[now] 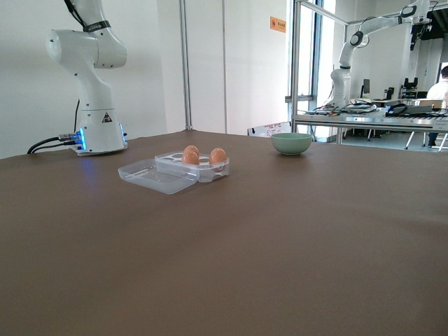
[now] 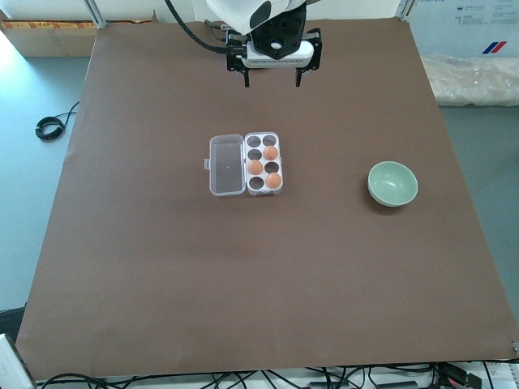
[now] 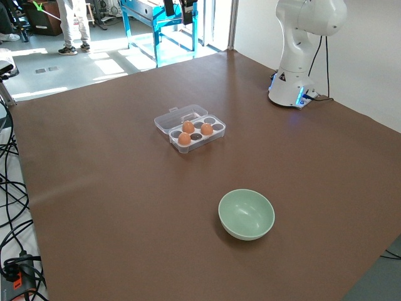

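Note:
My gripper (image 2: 272, 79) hangs at the back of the table, its black fingers apart with nothing seen between them; in the right view only its tip shows at the top edge (image 3: 178, 11). An open plastic egg carton (image 2: 263, 146) (image 1: 175, 178) (image 3: 197, 140) lies mid-table, clear lid folded out flat, holding several brown eggs (image 2: 272, 180) (image 1: 218, 156) (image 3: 206, 129) among empty dark cups. A pale green bowl (image 2: 392, 183) (image 1: 291, 143) (image 3: 246, 215) stands apart from the carton, to its right in the left view, and is empty.
The brown table (image 2: 268, 275) is otherwise clear. The white robot base (image 1: 101, 133) stands at its back. Cables (image 3: 12, 207) run along one edge outside the tabletop.

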